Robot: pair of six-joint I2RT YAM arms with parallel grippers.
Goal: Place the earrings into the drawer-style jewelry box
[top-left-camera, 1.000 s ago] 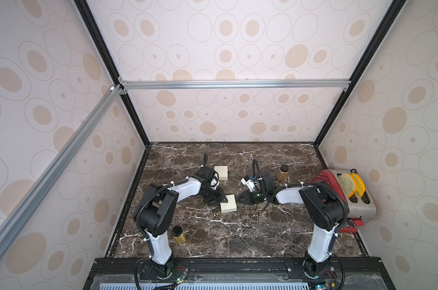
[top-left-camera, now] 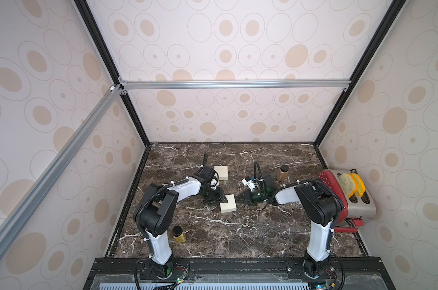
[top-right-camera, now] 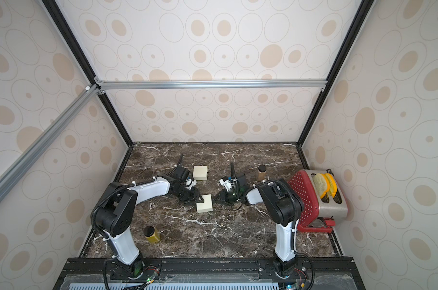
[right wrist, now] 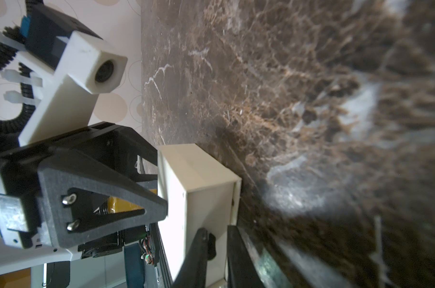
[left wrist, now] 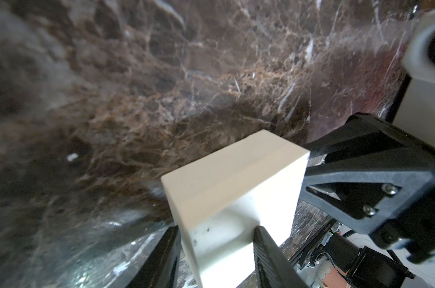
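Observation:
A cream jewelry box (top-left-camera: 228, 204) lies on the marble table between my grippers; in the right wrist view its front (right wrist: 200, 206) shows a small dark pull. My left gripper has its fingers at the box's sides, apart, over the white face. My right gripper is at the box's front, its fingertips part open around the dark pull. A second cream box (top-left-camera: 221, 172) lies behind. I cannot make out any earrings.
A yellow jar (top-left-camera: 179, 234) stands at the front left, a brown jar (top-left-camera: 282, 175) at the back right. A red toaster (top-left-camera: 332, 186) with yellow items stands at the far right. The back of the table is mostly clear.
In the top left view my right gripper and arm have shifted very slightly left, toward the box. The left arm looks unchanged.

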